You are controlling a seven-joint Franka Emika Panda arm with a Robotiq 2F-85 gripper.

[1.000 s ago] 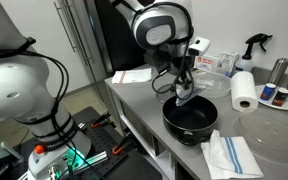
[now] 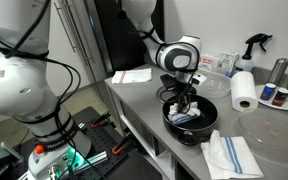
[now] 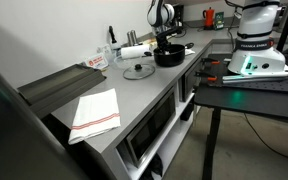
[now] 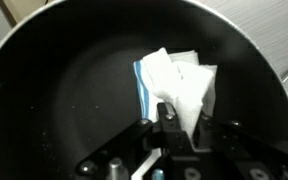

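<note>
A white cloth with a blue stripe (image 4: pixel 180 82) is bunched between my fingers, inside the black pot (image 4: pixel 79 65). My gripper is shut on the cloth, and its loose part spreads below the fingertips toward the pot's dark bottom. In exterior view 1 the pot (image 2: pixel 172 128) stands on the counter, and the white cloth (image 2: pixel 184 108) shows within its rim under my gripper (image 2: pixel 182 104). Whether the cloth touches the bottom, I cannot tell. In exterior view 2 the pot (image 3: pixel 168 60) is far off and the cloth is hard to make out.
Another white towel with blue stripes (image 2: pixel 231 157) lies right of the pot. Behind stand a paper towel roll (image 2: pixel 244 92), a spray bottle (image 2: pixel 251 48) and a white tray with cups (image 2: pixel 281 97). Clear lids (image 2: pixel 269 130) lie on the counter. A white towel (image 2: pixel 132 75) rests at the left.
The arm has come down from above the pot's back edge, carrying the cloth from over the rim to inside the pot. The pot and the other towels have stayed in place.
</note>
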